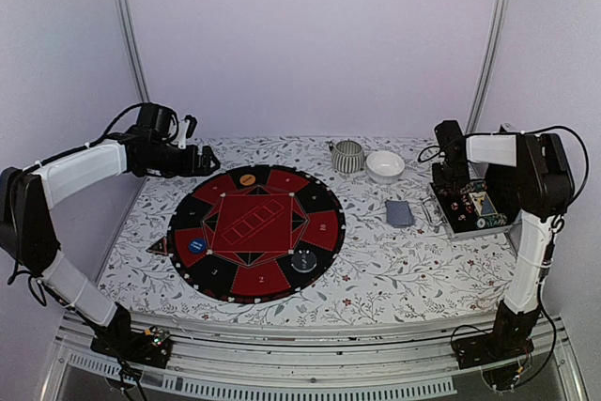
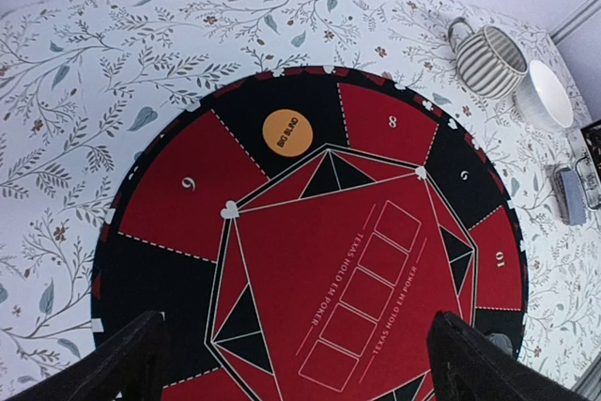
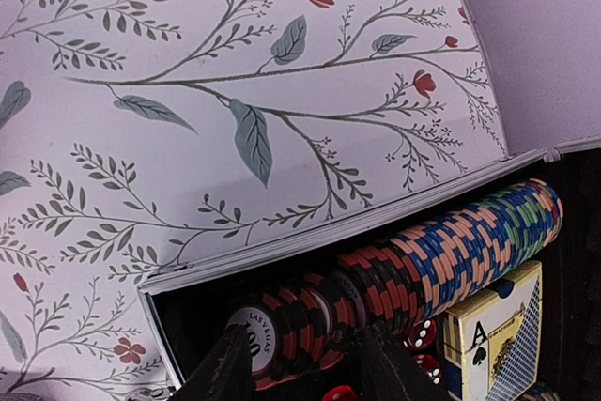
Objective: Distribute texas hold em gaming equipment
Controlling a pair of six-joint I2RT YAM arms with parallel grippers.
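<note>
A round red-and-black poker mat (image 1: 258, 260) lies on the table, with an orange Big Blind disc (image 2: 287, 132), a blue disc (image 1: 197, 245) and a dark grey disc (image 1: 303, 260) on it. At the mat's far left edge, my left gripper (image 1: 205, 161) hangs open and empty. On the right stands the open case (image 1: 477, 232). Inside it, a row of chips (image 3: 460, 255) runs along one wall beside a card deck (image 3: 493, 335) and red dice (image 3: 427, 363). My right gripper is open over the case, its fingers (image 3: 225, 363) around the black-and-red chips at the row's end.
A striped pot (image 1: 347, 157) and a white bowl (image 1: 385, 167) stand behind the space between mat and case. A grey cloth (image 1: 399, 213) lies left of the case. The front right of the table is clear.
</note>
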